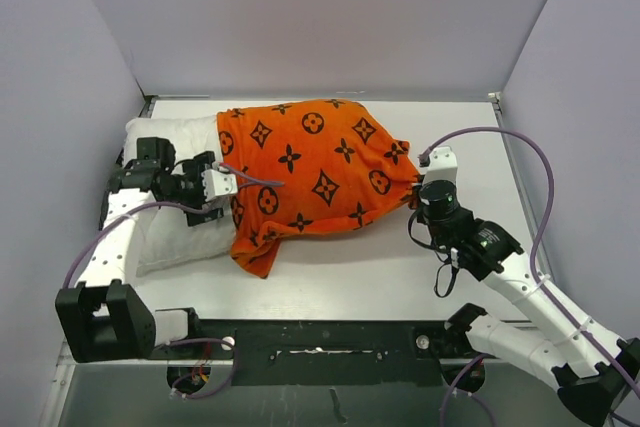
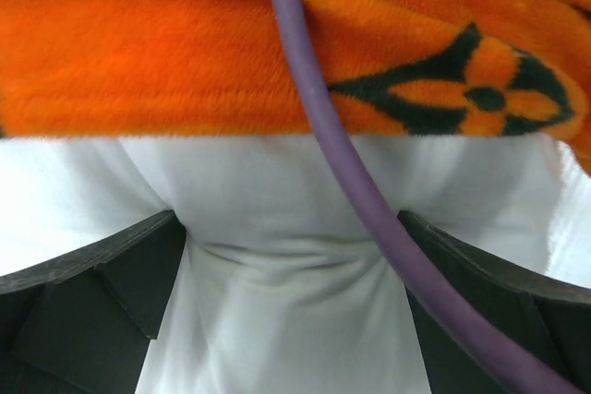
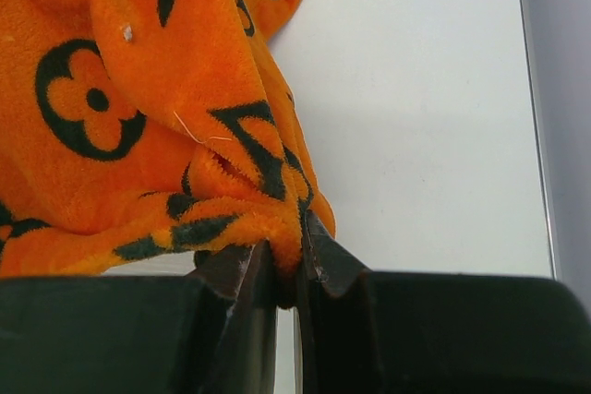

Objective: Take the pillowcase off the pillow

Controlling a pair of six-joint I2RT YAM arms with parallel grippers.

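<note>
The orange pillowcase (image 1: pixel 315 172) with dark motifs covers much of the white pillow, whose bare left part (image 1: pixel 175 247) shows beside its edge. My left gripper is open and pressed down on white pillow fabric just below the pillowcase's edge (image 2: pixel 185 89), with a purple cable crossing that view. In the right wrist view my right gripper is shut on a bunched corner of the orange pillowcase (image 3: pixel 231 163), at the case's right end.
Bare white table (image 1: pixel 420 287) shows to the right and in front of the pillowcase. Grey walls (image 1: pixel 320 17) stand at the back and both sides.
</note>
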